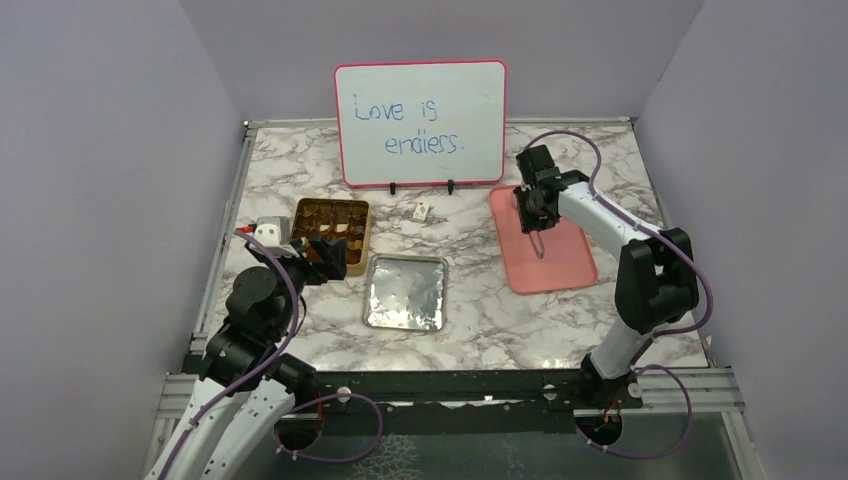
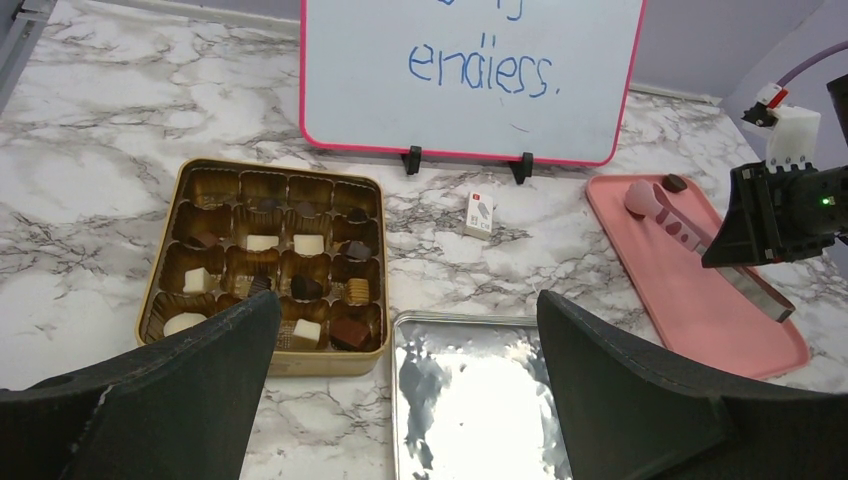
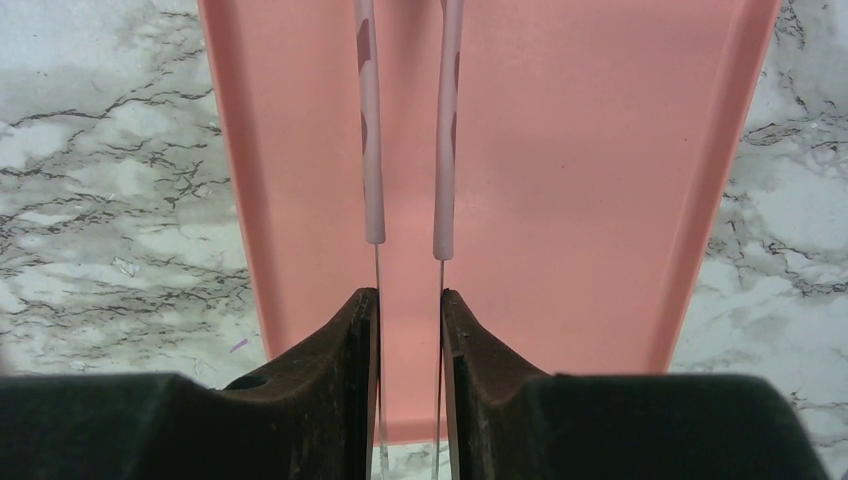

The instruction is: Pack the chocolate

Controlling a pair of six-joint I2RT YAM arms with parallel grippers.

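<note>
The gold chocolate box (image 2: 262, 275) has several dark, white and striped chocolates in its compartments, while some compartments look empty. My left gripper is open above the near side of the box and the metal tray, with nothing between its fingers. Over the pink tray (image 3: 560, 180), my right gripper is shut on tongs (image 3: 372, 150) with pink arms and metal ends. The tongs' two arms stand apart. Their pink tips (image 2: 641, 197) point toward the tray's far end, close to a dark chocolate (image 2: 675, 183). In the right wrist view, the tips are out of frame.
An empty silver tray (image 1: 406, 292) lies in the middle, right of the gold box. A small white box (image 1: 421, 211) stands beyond it. The whiteboard (image 1: 420, 124) rises along the back. Bare marble separates the silver and pink trays.
</note>
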